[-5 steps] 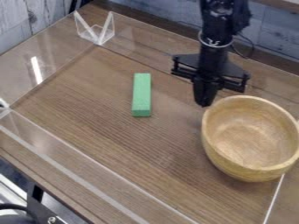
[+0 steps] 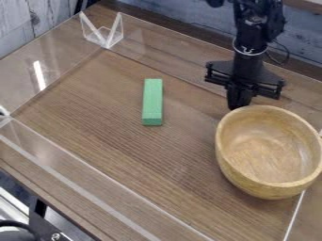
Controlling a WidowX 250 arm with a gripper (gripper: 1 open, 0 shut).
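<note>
The black robot arm comes down from the top right, its gripper [image 2: 236,102] low at the back rim of a large tan wooden bowl [image 2: 265,162] on the right. The gripper looks shut, with nothing visible between its fingers, though the tips are small and dark. A green block [image 2: 152,102] lies flat on the wooden table [image 2: 113,169], left of the gripper and bowl, apart from both.
A clear plastic holder [image 2: 104,30] stands at the back left. The table's left and centre front are mostly clear. A dark object [image 2: 18,232] shows at the bottom-left corner, off the wood. A wooden wall runs along the back.
The arm and gripper have moved right along the back of the bowl. The bowl and green block look nearly unchanged.
</note>
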